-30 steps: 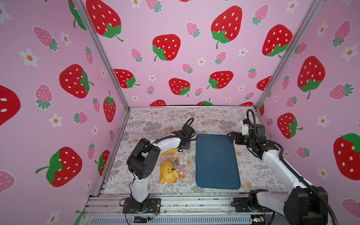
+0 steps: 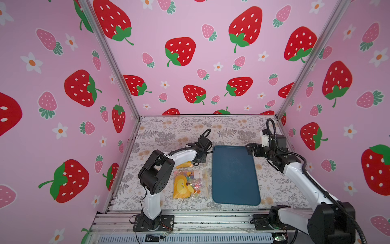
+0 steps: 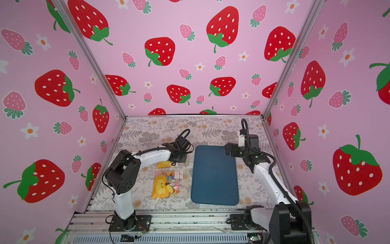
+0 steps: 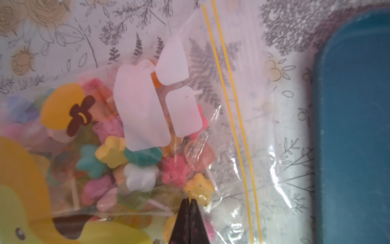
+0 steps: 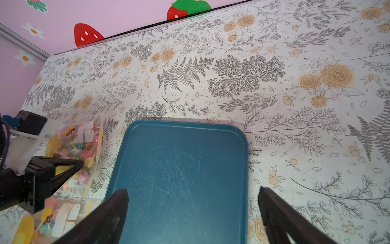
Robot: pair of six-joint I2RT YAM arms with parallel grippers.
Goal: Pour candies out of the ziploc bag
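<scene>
Two clear ziploc bags of candies lie flat on the table left of the blue tray (image 5: 178, 174). The far bag (image 4: 134, 109), with yellow seal lines along its right side, is mostly covered by my left arm in the top views. Over this bag, my left gripper is shut with nothing visible between its tips; whether the tips touch the plastic I cannot tell. The near bag (image 2: 182, 187), printed with a yellow animal, is plain in the top left view. My right gripper is open and empty above the tray.
Nothing lies on the tray. Bare patterned table (image 5: 308, 142) extends behind and to the right of it. The pink back wall (image 2: 219, 81) bounds the far side. My left arm reaches across the left half.
The left gripper and forearm have shifted very slightly down and to the right in the top left view. The right arm, both bags and the tray look unmoved.
</scene>
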